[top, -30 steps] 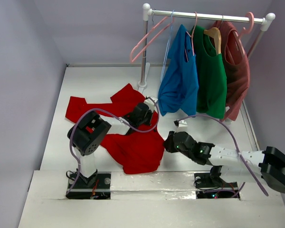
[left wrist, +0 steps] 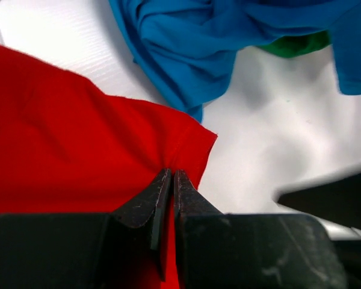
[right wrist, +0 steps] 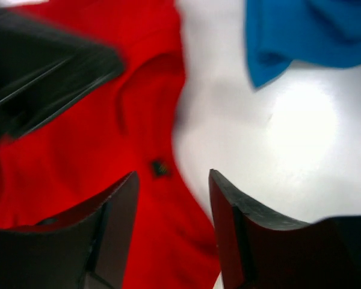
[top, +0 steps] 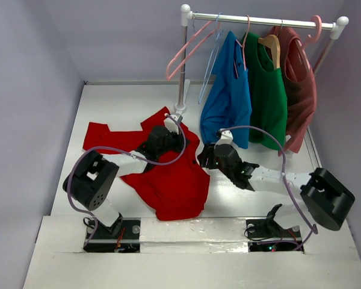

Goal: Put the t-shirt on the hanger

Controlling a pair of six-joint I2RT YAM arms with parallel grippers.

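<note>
The red t shirt (top: 168, 198) lies spread on the white table, filling the lower left of both wrist views. My left gripper is shut at the shirt's upper edge near its right side; whether fabric is between the fingertips is hard to tell. My right gripper stands open over the shirt's right edge, close to the left gripper, whose dark body shows blurred in the right wrist view. Empty hangers, a pink one (top: 186, 51) and a pale blue one (top: 207, 72), hang at the left of the rail.
The rail (top: 265, 21) along the back carries blue (top: 222, 108), green (top: 265, 108) and dusty red (top: 298, 108) shirts. The blue shirt's hem is just beyond my grippers. Bare table shows at the left and around the red shirt's right side.
My left gripper has moved left and slightly up in the top view. My right gripper has moved up and left toward it, its arm swinging inward.
</note>
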